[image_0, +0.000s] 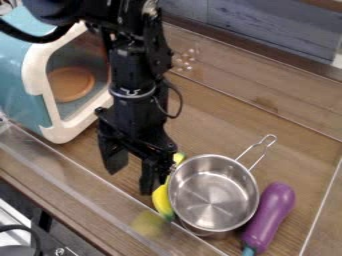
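Observation:
My black gripper (134, 164) hangs open over the counter at the centre, its fingers low, just above and partly in front of a yellow banana (162, 201), which is mostly hidden by the gripper and the pot. A steel pot (213, 196) with a wire handle sits right of the banana. A purple eggplant (271, 210) lies to the pot's right.
A toy microwave (35, 80) in teal and white stands at the left, its door window showing an orange disc. A clear barrier runs along the front left edge. The wooden counter (261, 110) is free at the back right.

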